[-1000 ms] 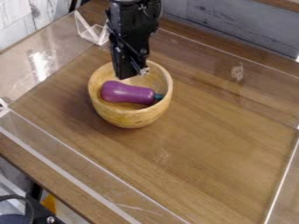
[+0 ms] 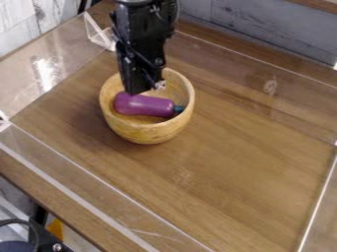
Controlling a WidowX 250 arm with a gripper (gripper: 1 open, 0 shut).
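Observation:
A wooden bowl (image 2: 174, 129) sits on the table at upper middle, holding a purple eggplant-like toy (image 2: 142, 104) with a green tip. My dark gripper (image 2: 140, 83) hangs over the back left part of the bowl, just above the toy. It is shut, and nothing shows between its fingers.
The wooden table (image 2: 224, 187) is clear to the right and in front of the bowl. A wall (image 2: 263, 34) runs along the back. A clear panel stands at the left, with dark cables at the lower left.
My gripper has come a little lower and slightly toward the viewer over the bowl. The bowl and the purple toy stay in about the same place.

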